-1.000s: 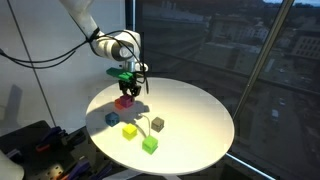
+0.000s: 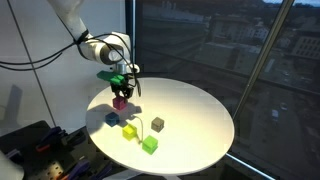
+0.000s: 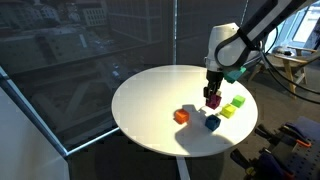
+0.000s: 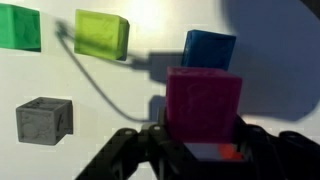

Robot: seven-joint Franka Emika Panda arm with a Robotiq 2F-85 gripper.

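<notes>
A magenta cube (image 4: 202, 104) sits between the fingers of my gripper, which is shut on it. In exterior view 1 the magenta cube (image 2: 119, 103) appears just behind the blue cube (image 2: 112, 118). Exterior view 2 shows the magenta cube (image 3: 213, 101) held under the gripper (image 3: 213, 92), above and a little behind the blue cube (image 3: 212, 122). Looking down past the held cube, the wrist view shows the blue cube (image 4: 208, 49) on the white table, apart from it.
A yellow cube (image 2: 130, 131), a green cube (image 2: 150, 144) and a grey cube (image 2: 157, 124) stand on the round white table (image 2: 200, 110). An orange-red cube (image 3: 181, 116) lies to one side, mostly hidden in the wrist view. Much of the table is bare.
My gripper has moved left in exterior view 1, carrying the magenta cube with it. The other cubes have stayed put.
</notes>
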